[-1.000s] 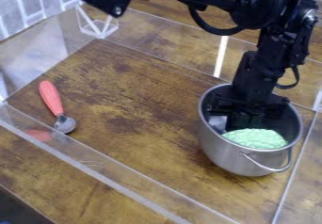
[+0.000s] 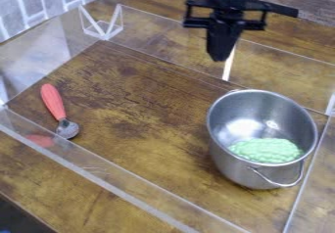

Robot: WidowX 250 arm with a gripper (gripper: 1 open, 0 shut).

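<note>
A steel pot [image 2: 229,129] with a wire handle stands at the right, a pale green textured object [image 2: 265,150] lying inside it. The dark gripper [image 2: 220,43] is raised at the top centre, above and behind the pot and clear of it; whether its fingers are open or shut is hard to tell. A spoon-like tool with a red handle [image 2: 54,104] and metal head lies at the left.
Clear plastic walls [image 2: 131,183] border the wooden work surface [image 2: 131,100]. A clear plastic triangular piece stands at the back left. The middle of the surface is free.
The gripper has risen out of the pot and moved up and back toward the top centre. The green object stays in the pot.
</note>
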